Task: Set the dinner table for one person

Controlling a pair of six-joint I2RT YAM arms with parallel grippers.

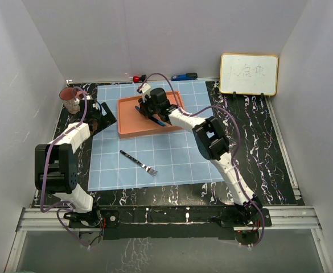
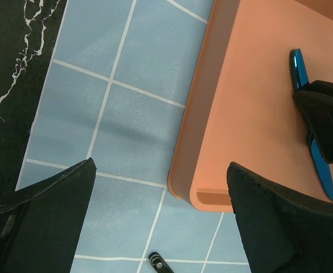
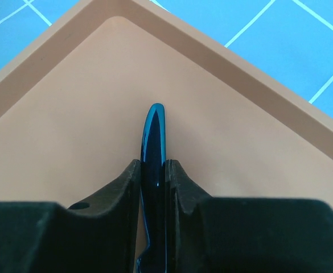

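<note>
A blue knife (image 1: 157, 121) lies in the orange tray (image 1: 122, 128). My right gripper is down over its middle, with one finger close along each side of the handle. In the right wrist view the handle (image 3: 154, 128) points away between the fingertips. A fork with a black handle (image 1: 133, 160) rests on the blue tiled mat, in front of the tray. To the left of the tray, my left gripper (image 1: 110, 112) hangs open and empty; its spread fingers (image 2: 46, 210) frame the mat and the tray's corner.
A reddish cup (image 1: 69, 99) stands at the back left, close to the left arm. Along the back wall lie a red-and-black item (image 1: 139, 78) and a blue-handled tool (image 1: 184, 77). A whiteboard (image 1: 249, 74) stands at the back right. The mat's front right (image 1: 183, 165) is free.
</note>
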